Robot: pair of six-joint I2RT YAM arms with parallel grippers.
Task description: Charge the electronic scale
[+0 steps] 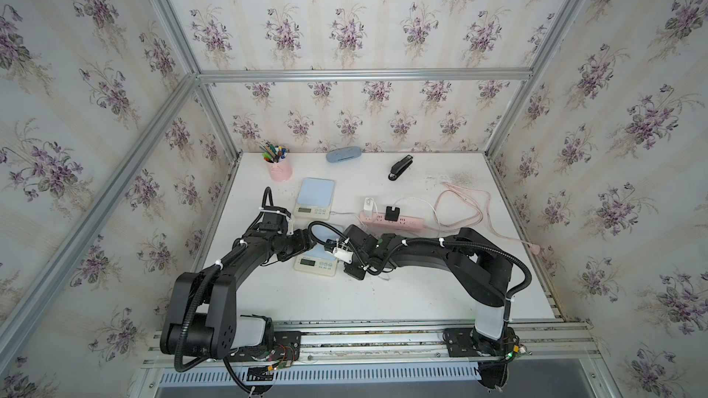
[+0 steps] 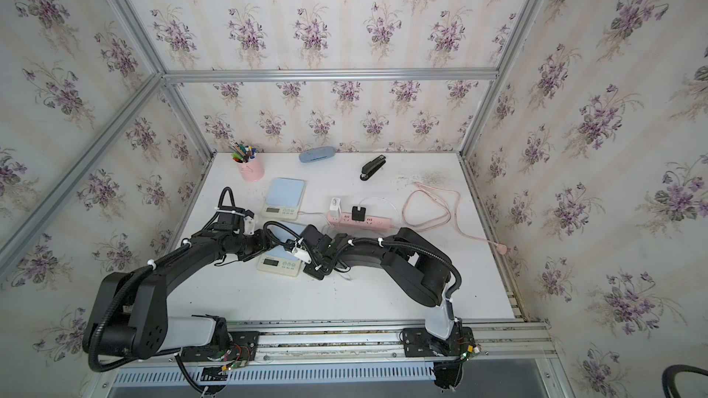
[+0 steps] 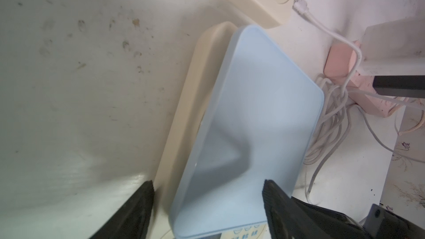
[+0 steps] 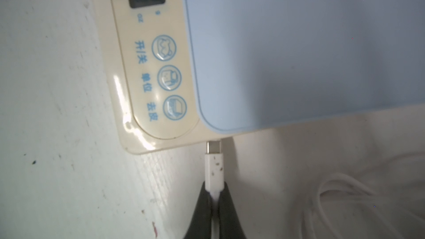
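Note:
The near scale (image 1: 316, 264), cream with a blue plate, lies between my two arms. Its blue plate (image 3: 252, 128) and long cream side fill much of the left wrist view. My left gripper is part open, one finger on each side of the scale's near part; contact cannot be made out. A white charging plug (image 4: 214, 168) sits in my right gripper, which is shut on it. The plug's metal tip points at the scale's side edge, at or just short of it; the port itself is hidden.
A second scale (image 1: 315, 197) stands behind, with a white cable plugged into its side. To the right are a pink power strip (image 1: 409, 223) and coiled white cable (image 3: 327, 128). A pen cup (image 1: 279, 169), blue case (image 1: 343, 154) and stapler (image 1: 400, 167) are farther back.

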